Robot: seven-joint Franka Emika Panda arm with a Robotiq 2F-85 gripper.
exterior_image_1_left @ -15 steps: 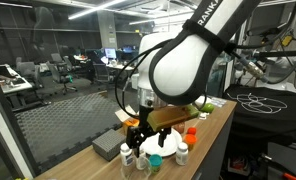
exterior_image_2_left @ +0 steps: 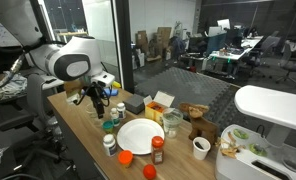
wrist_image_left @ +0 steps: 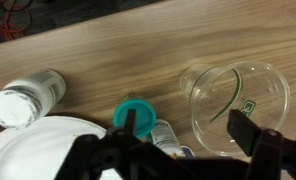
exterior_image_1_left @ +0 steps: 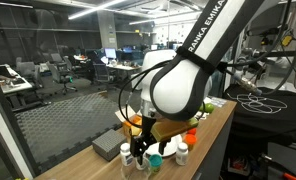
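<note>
My gripper stands open above the table, one dark finger on each side and nothing held. In the wrist view a teal round item [wrist_image_left: 135, 117] lies by the left finger, on the table surface. Part of a pale bottle [wrist_image_left: 166, 138] shows between the fingers, further down. A clear glass [wrist_image_left: 240, 105] sits at the right, partly covered by the right finger. At the left are a white-capped bottle [wrist_image_left: 43, 82] and a white plate [wrist_image_left: 28, 150]. In exterior view 2 the gripper [exterior_image_2_left: 90, 101] hangs behind the teal item [exterior_image_2_left: 108, 127].
Near the plate [exterior_image_2_left: 140, 132] stand a white bottle [exterior_image_2_left: 109, 144], a brown jar [exterior_image_2_left: 156, 150] and orange round items [exterior_image_2_left: 126, 157]. Farther right are a brown toy [exterior_image_2_left: 196, 122] and a white mug [exterior_image_2_left: 201, 147]. A grey block [exterior_image_1_left: 108, 145] lies behind. Bare wood shows at the wrist view's top.
In exterior view 1 the arm and gripper have shifted slightly lower. The objects on the table appear unmoved.
</note>
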